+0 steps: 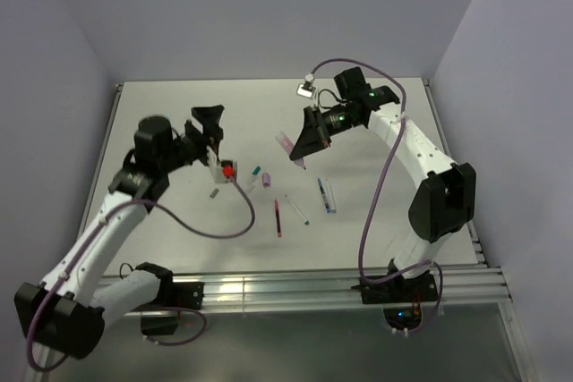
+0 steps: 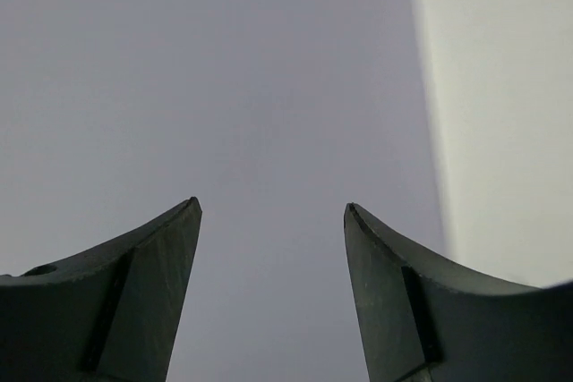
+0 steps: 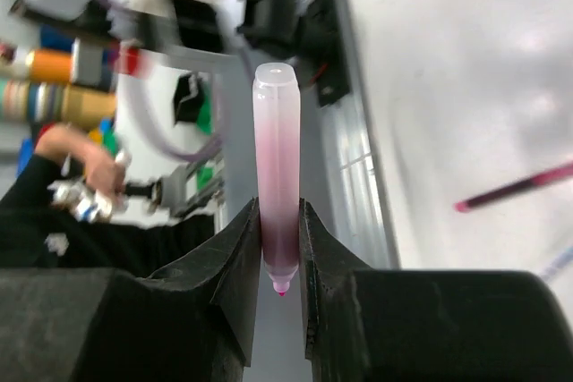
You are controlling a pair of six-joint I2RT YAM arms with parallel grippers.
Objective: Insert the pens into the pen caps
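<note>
My right gripper is shut on a pink pen (image 3: 277, 149), held above the table's middle. My left gripper hangs open over the left of the table, its wrist view blurred, nothing between its fingers. A dark red pen (image 1: 277, 219), a white pen (image 1: 298, 209) and blue-tipped pens (image 1: 323, 196) lie on the table, with a small purple cap (image 1: 266, 181) and a teal cap (image 1: 256, 171) nearer its centre.
The table (image 1: 394, 221) is clear at the right and back middle. Grey walls stand at the sides and back. The left arm hides part of the table's left.
</note>
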